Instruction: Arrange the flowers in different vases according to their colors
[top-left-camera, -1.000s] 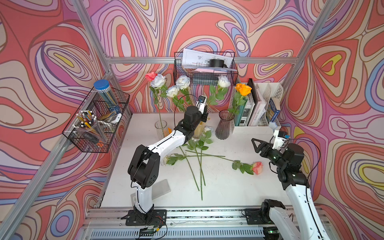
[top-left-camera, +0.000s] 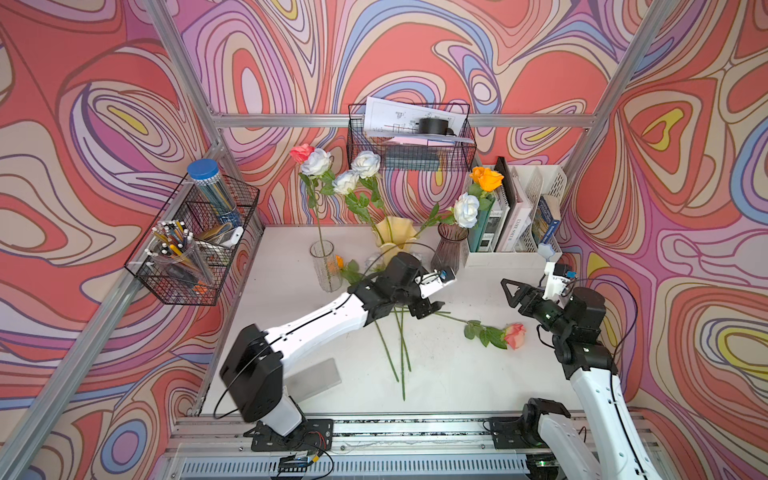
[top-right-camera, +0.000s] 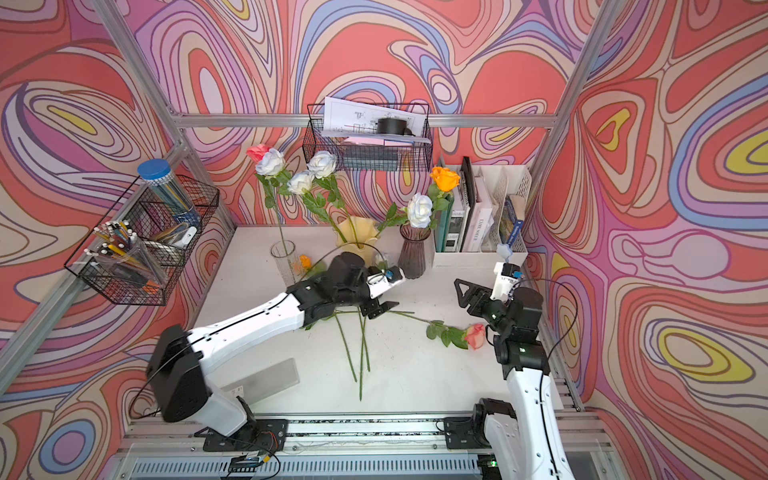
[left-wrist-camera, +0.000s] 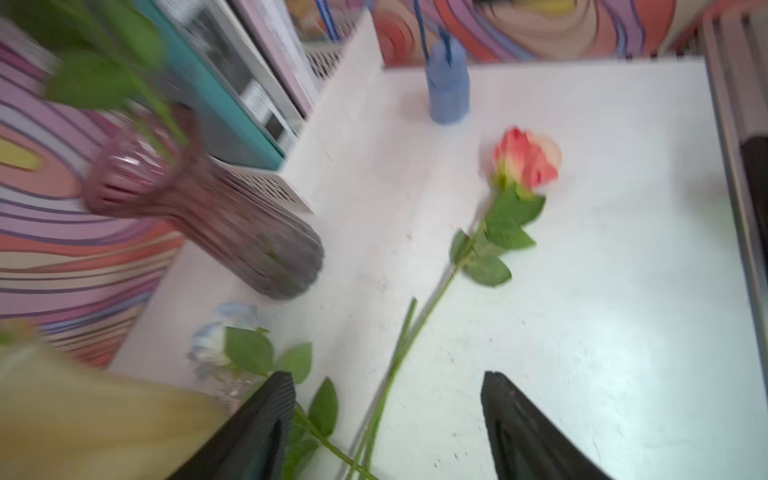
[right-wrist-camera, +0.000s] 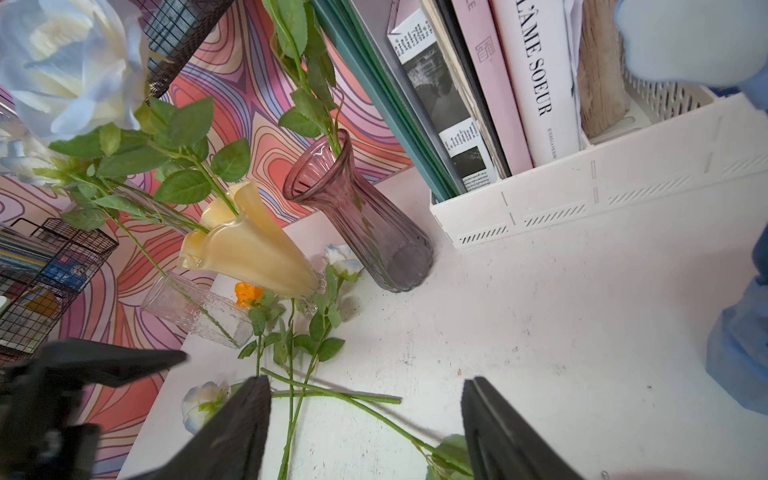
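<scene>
My left gripper (top-left-camera: 432, 307) hangs open over the stems in mid-table, nothing between its fingers. At the right, my right gripper (top-left-camera: 510, 293) is open and empty. A pink rose (top-left-camera: 514, 336) lies right of centre. Lying at the left are an orange rose (right-wrist-camera: 248, 293) and two white roses, one near (right-wrist-camera: 205, 404) and one far (right-wrist-camera: 344, 260). The cream vase (right-wrist-camera: 264, 248) holds white roses; one white rose (top-left-camera: 465, 209) leans right from it. An orange rose (top-left-camera: 486, 178) stands in the purple vase (top-left-camera: 449, 252), a pink rose (top-left-camera: 301, 153) in the clear vase (top-left-camera: 324, 268).
A white rack of books (top-left-camera: 512, 257) stands at the back right. Wire baskets hang at the left (top-left-camera: 172, 296) and on the back wall (top-left-camera: 412, 157). A flat grey object (top-left-camera: 316, 380) lies front left. The table's front middle and right are mostly clear.
My left gripper has come from the cream vase forward and down over the table. The white rose behind it has tipped right, toward the purple vase's orange rose. The right arm has barely moved.
</scene>
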